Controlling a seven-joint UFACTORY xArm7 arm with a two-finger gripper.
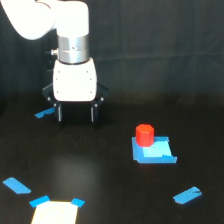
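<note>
A small red block (145, 135) rests at the upper left part of a pale square (155, 151) edged with blue tape, right of the middle. My gripper (77, 117) hangs at the left, well away from the block. Its dark fingers (58, 112) are hard to make out against the black background, but they stand wide apart. Nothing shows between them.
A cream square (54, 213) with blue tape at its corners lies at the bottom left, cut off by the frame edge. Blue tape strips (16, 186) (187, 195) mark the dark surface. Its middle is bare.
</note>
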